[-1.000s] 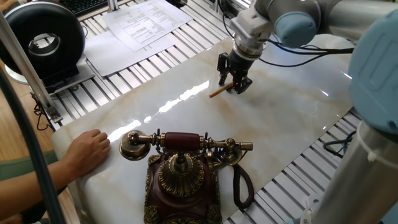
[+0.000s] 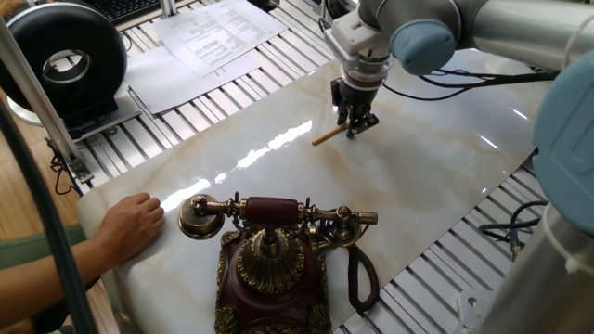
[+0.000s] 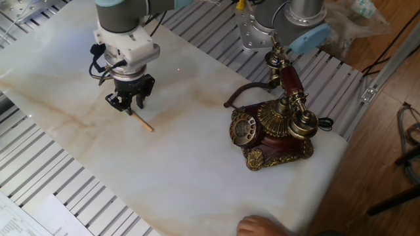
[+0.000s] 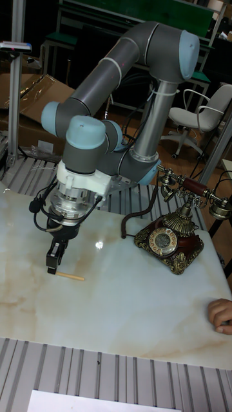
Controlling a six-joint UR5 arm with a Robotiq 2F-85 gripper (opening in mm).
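A thin light-brown wooden stick (image 2: 329, 135) lies on the marbled tabletop, one end sticking out from under my black gripper (image 2: 348, 128). In the second exterior view the stick (image 3: 142, 122) points away from the gripper (image 3: 134, 108), whose fingers look spread with a gap between them. Low over the table in the third exterior view, the gripper (image 4: 53, 266) is at the near end of the stick (image 4: 71, 277). The fingertips are down by the surface around that end, which they partly hide. Whether either finger touches the stick cannot be told.
An ornate dark-red and brass telephone (image 3: 279, 128) with a curled cord stands on the same marbled board (image 3: 190, 164). A person's hand (image 2: 137, 225) rests at the board's edge. Papers (image 2: 209, 37) lie on the slatted surface beyond. Between stick and telephone the board is clear.
My gripper has shifted a little to the left and turned over the stick's end, the arm moving with it. The stick, the telephone and the hand have stayed put.
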